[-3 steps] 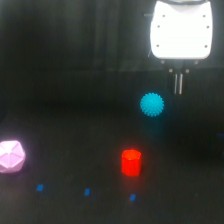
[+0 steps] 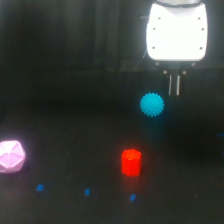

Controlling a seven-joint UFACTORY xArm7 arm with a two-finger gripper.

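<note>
My gripper (image 2: pixel 174 86) is in the upper right, below the white hand (image 2: pixel 177 33). Its two thin fingers point down and stand apart with a narrow dark gap, nothing between them. A blue, ridged round piece (image 2: pixel 151 104) lies below and to the left of the fingertips, apart from them. Farther down, near the middle, a bright red piece (image 2: pixel 131 162) with a faceted outline sits on the dark surface. At the left edge is a pale pink faceted piece (image 2: pixel 11 156), partly cut off by the frame.
Small blue marks (image 2: pixel 87 191) dot the dark surface (image 2: pixel 70 130) near the front, and a faint one is at the right edge. Dark cloth-like folds cover the back. Wide clear room lies between the coloured pieces.
The white hand has shifted slightly left and a touch lower. Its fingers look a little farther apart. The coloured pieces have stayed put.
</note>
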